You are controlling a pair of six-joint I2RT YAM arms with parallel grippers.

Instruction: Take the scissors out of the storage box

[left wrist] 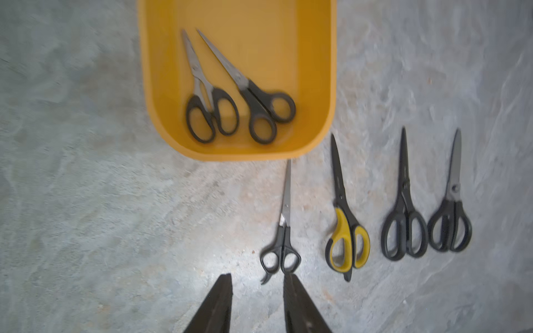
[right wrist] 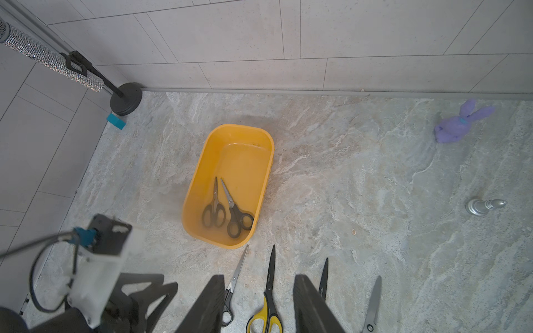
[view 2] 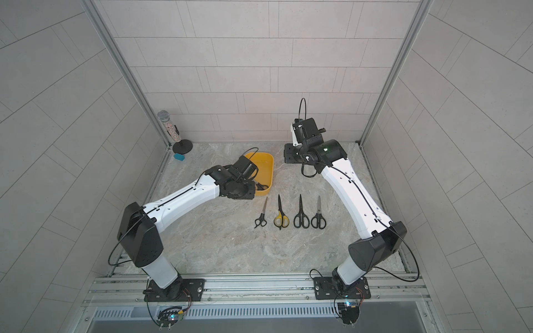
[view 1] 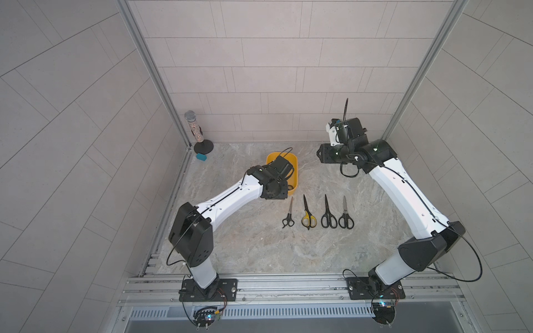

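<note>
Two black-handled scissors lie inside the yellow storage box: slightly spread scissors on the left and more closed scissors on the right. Outside it, in a row on the table, are small black scissors, black-and-yellow scissors, black scissors and grey-bladed scissors. My left gripper is open above the table in front of the box, its fingers apart and empty. Higher up and to the right, my right gripper has its fingers parted, with nothing held between them.
A black-based stand with a teal block is at the back left. Toward the right lie a purple bunny and a silver metal piece. Open table lies right of the box; the left arm reaches close to the box's front.
</note>
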